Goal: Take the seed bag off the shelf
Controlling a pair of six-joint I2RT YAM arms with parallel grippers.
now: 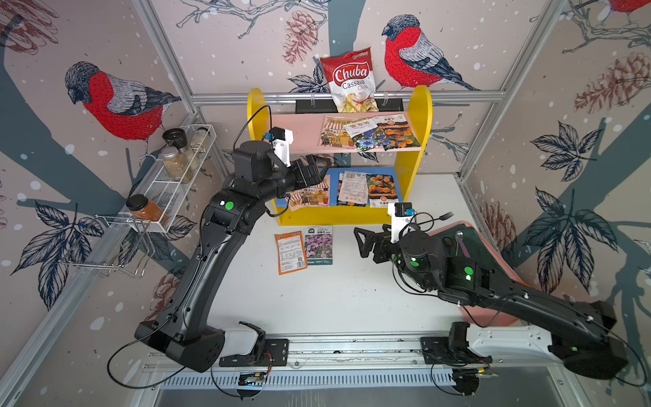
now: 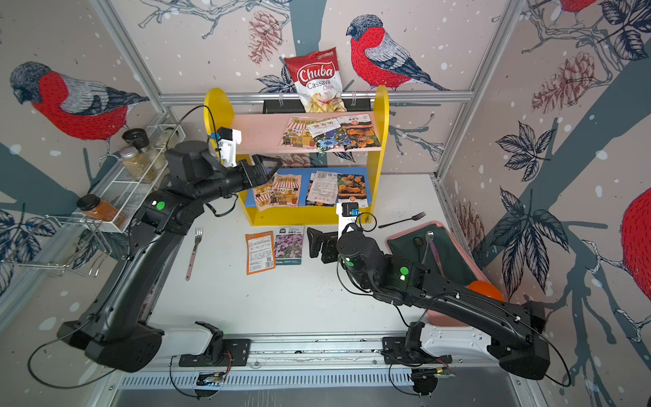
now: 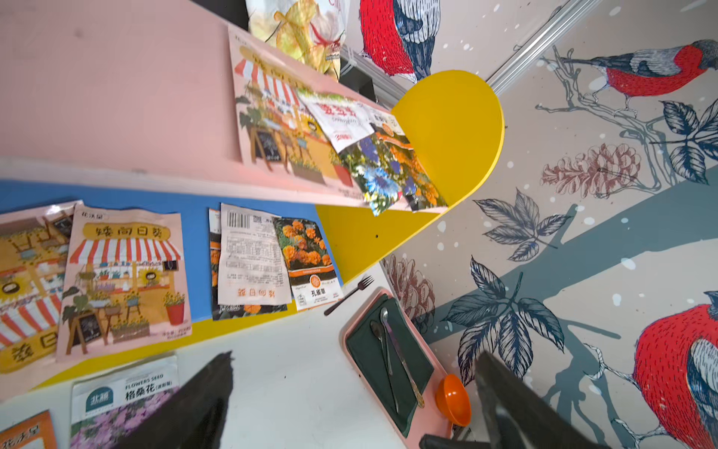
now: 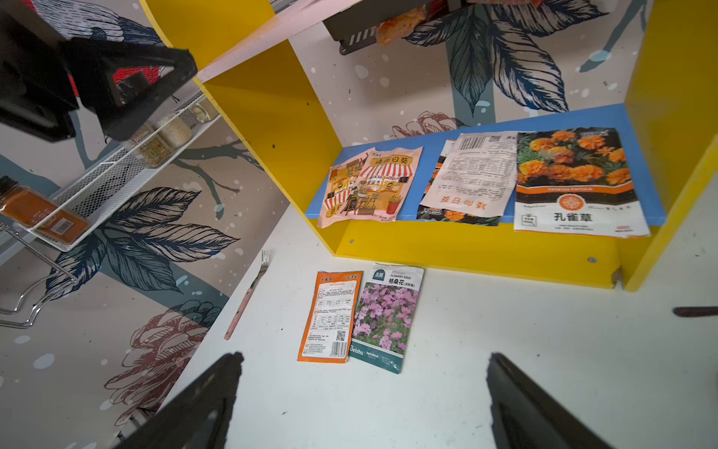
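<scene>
A yellow shelf (image 1: 418, 123) holds seed bags on two levels. On the pink board lie overlapping bags, among them a cornflower bag (image 3: 377, 176) and a shopfront bag (image 2: 295, 131). The blue board carries shopfront bags (image 3: 119, 277), a white-backed bag (image 4: 467, 176) and a marigold bag (image 4: 572, 183). Two more bags, orange (image 4: 327, 314) and pink-flowered (image 4: 381, 318), lie flat on the table below. My left gripper (image 1: 308, 171) is open in front of the shelf's left part, near pink-board height. My right gripper (image 1: 371, 241) stands open, low before the shelf's right, with nothing between its fingers.
A wire rack (image 1: 177, 193) with jars hangs on the left wall. A pink tray (image 2: 396, 240) with utensils is at the right; forks (image 2: 401, 220) lie on both sides. A chip bag (image 1: 349, 78) stands behind the shelf. The front middle table is clear.
</scene>
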